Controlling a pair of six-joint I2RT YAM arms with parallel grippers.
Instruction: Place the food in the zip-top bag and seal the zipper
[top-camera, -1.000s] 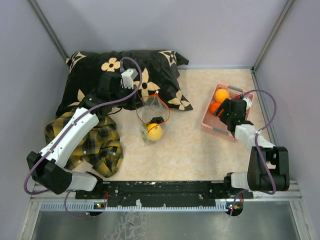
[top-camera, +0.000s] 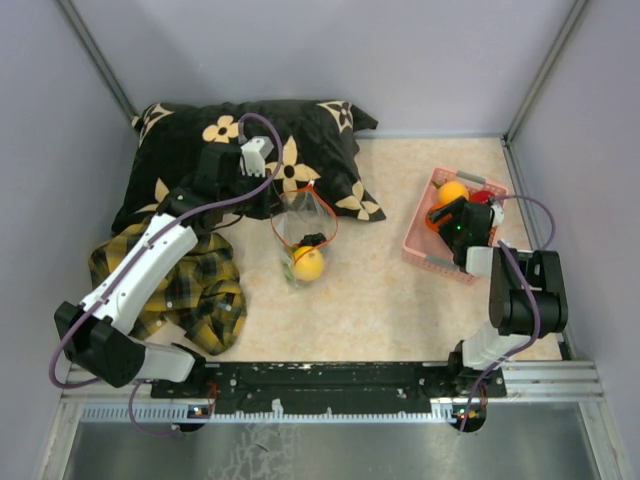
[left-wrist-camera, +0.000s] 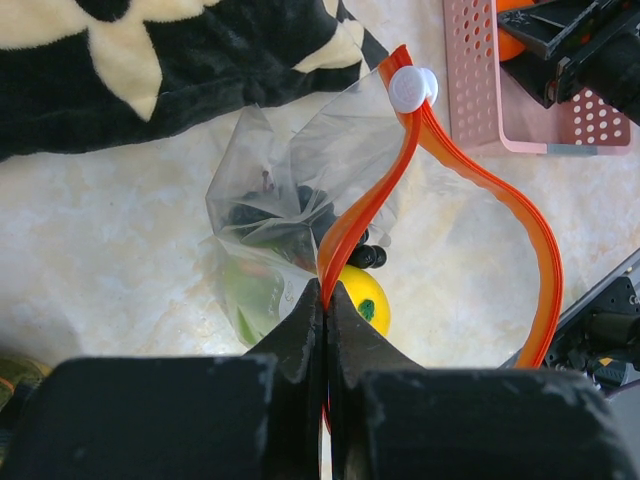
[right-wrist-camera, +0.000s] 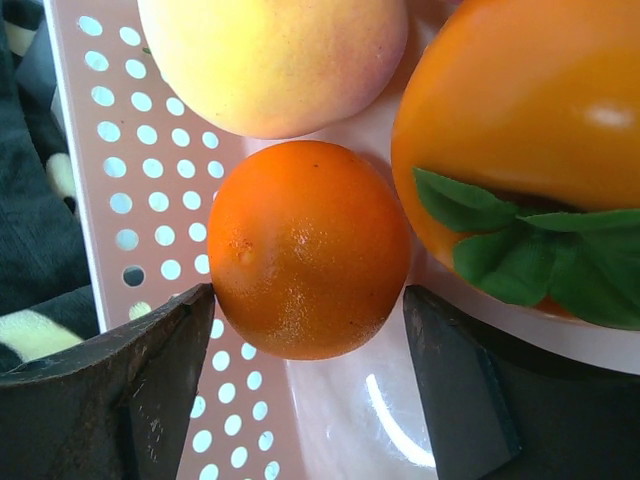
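Observation:
The clear zip bag (left-wrist-camera: 270, 240) has an orange-red zipper rim (left-wrist-camera: 370, 205) with a white slider (left-wrist-camera: 408, 90). In the left wrist view, my left gripper is shut on that rim, and the bag's mouth gapes to the right. Dark grapes (top-camera: 313, 240) and a yellow fruit (top-camera: 308, 264) lie inside the bag. Within the pink basket (top-camera: 430, 262), an orange fruit (right-wrist-camera: 310, 250) sits between the spread fingers of my right gripper, which is open around its near half. A peach-coloured fruit (right-wrist-camera: 275, 60) and a larger orange fruit with green leaves (right-wrist-camera: 530, 120) press close to it.
A perforated basket wall (right-wrist-camera: 160, 240) stands close to the right gripper's left finger. Behind the bag lies a black flowered cushion (top-camera: 160, 160), and a yellow plaid cloth (top-camera: 190, 290) is at the left. Bare table separates bag and basket.
My right arm has folded in slightly, and its gripper has shifted a little over the orange fruit in the basket, hiding more of it. The left arm and bag look nearly unchanged.

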